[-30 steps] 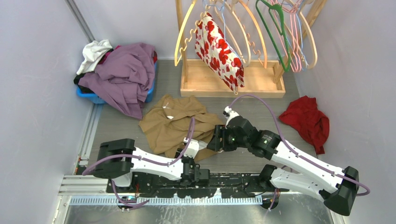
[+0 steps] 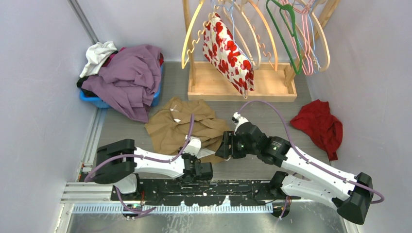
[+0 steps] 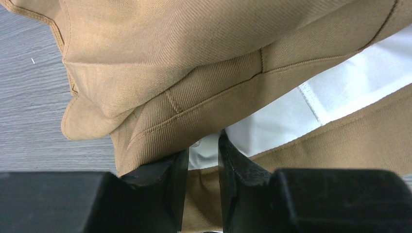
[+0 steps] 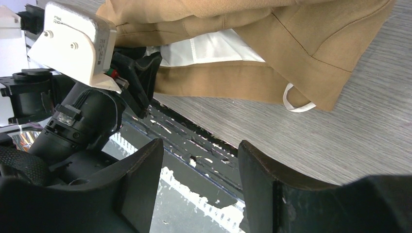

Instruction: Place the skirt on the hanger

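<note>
A brown skirt lies crumpled on the grey floor, its white lining showing in the opening between two layers. In the left wrist view my left gripper is at this opening, with a narrow gap between its fingers. Lining and brown cloth show through that gap; whether either finger touches the cloth, I cannot tell. My right gripper is open wider, with nothing between its fingers, to the right of the left arm. A white loop sticks out of the skirt's edge. Several hangers, one green, hang on the rack.
A red flowered cloth hangs on the rack above its wooden base. The blue basket at left holds a purple cloth. Dark red cloth lies at right. Both arms stand close together over the skirt's near side.
My left arm's end has shifted slightly left and away from the front edge. The right arm and the skirt look unchanged.
</note>
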